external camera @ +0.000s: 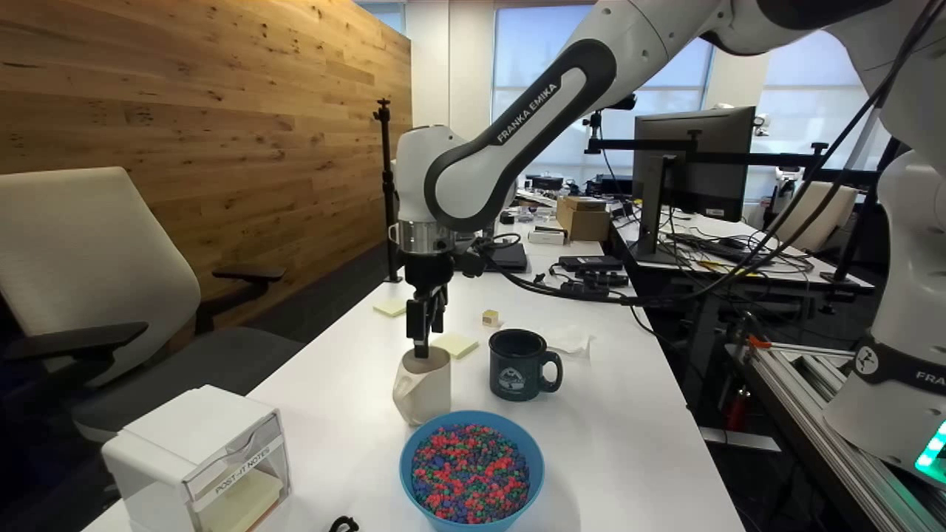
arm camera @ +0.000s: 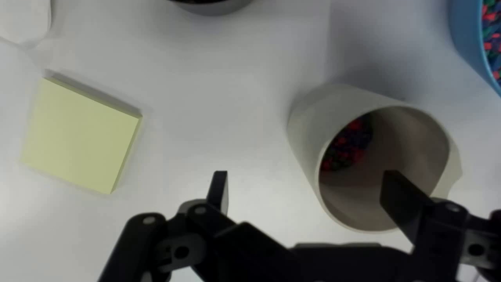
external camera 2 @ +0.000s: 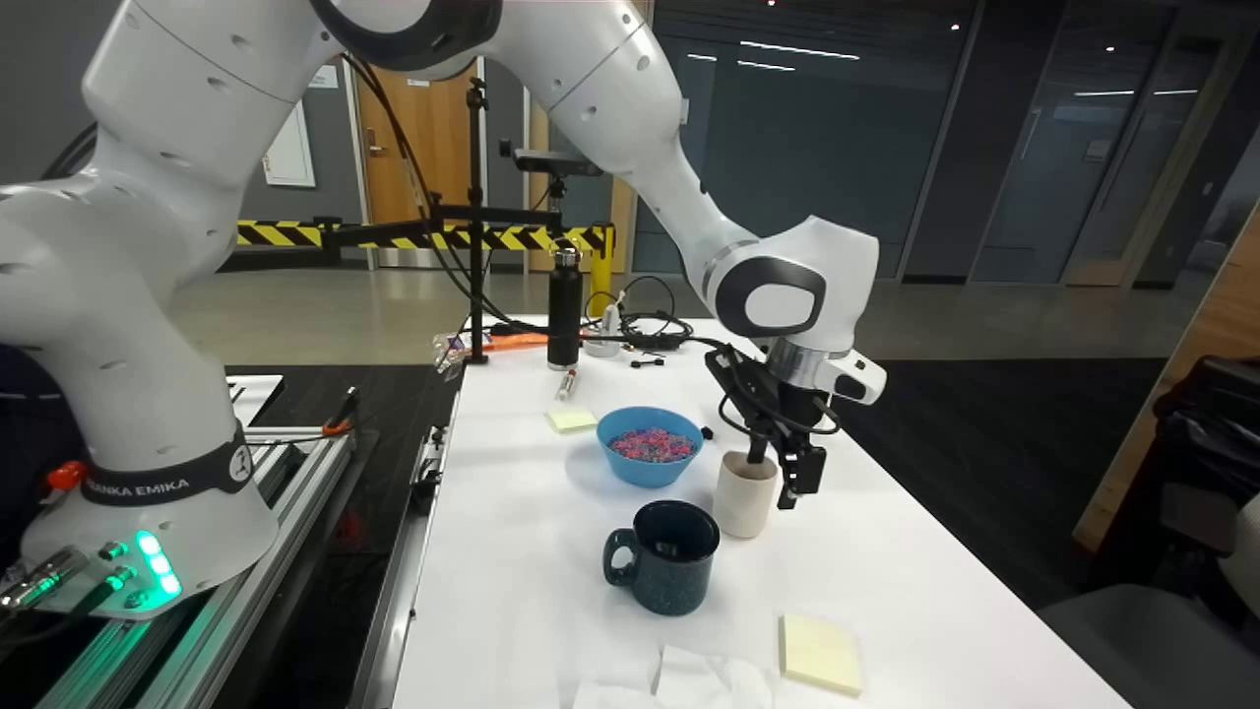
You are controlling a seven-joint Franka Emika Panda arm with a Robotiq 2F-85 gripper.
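Note:
A cream cup with a handle [external camera: 422,394] stands upright on the table, some red, blue and green bits lying at its bottom in the wrist view. My gripper is open above it. One finger [arm camera: 404,202] overlaps the cup's mouth, while the other finger [arm camera: 218,192] is out over bare table, so the near wall of the cup falls between them. Nothing is gripped. The blue bowl [external camera 2: 650,471], full of the same coloured bits, sits close to the cup. A dark green mug [external camera: 523,365] stands on the cup's other side.
Yellow sticky notes [arm camera: 82,134] lie near the cup, with crumpled white tissue [external camera: 570,340] and a small yellow block [external camera: 490,318] beyond. A white note dispenser [external camera: 199,461] occupies the table's near left in exterior view 1. Bare table lies right of the bowl there.

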